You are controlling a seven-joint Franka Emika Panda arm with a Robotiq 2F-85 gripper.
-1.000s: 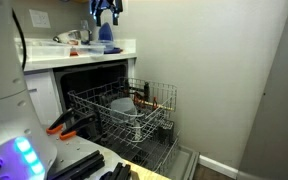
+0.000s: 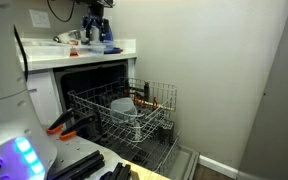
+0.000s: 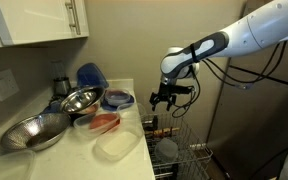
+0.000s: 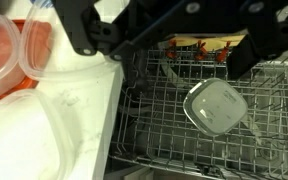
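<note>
My gripper (image 3: 162, 104) stands open above the dishwasher rack (image 2: 144, 120), close to the counter's edge, with nothing between its fingers. In the wrist view a clear, squarish container (image 4: 214, 107) rests in the wire rack, below the gripper and apart from it. The same container (image 3: 167, 150) shows through the rack's wires in exterior view 2. On the white counter (image 3: 89, 165) sit a clear plastic container (image 3: 120, 143) near the edge and a reddish one (image 3: 103, 121) behind it.
Metal bowls (image 3: 82, 99), a colander (image 3: 36, 132) and a blue tub (image 3: 116, 98) crowd the counter's back and left. A white cabinet (image 3: 34, 20) overhangs it. Several red and orange items (image 4: 199, 46) line one side of the rack. Much of the rack is empty.
In exterior view 1 my gripper has come down from the top of the picture and shifted somewhat left, toward the counter. The rack and its container have not moved.
</note>
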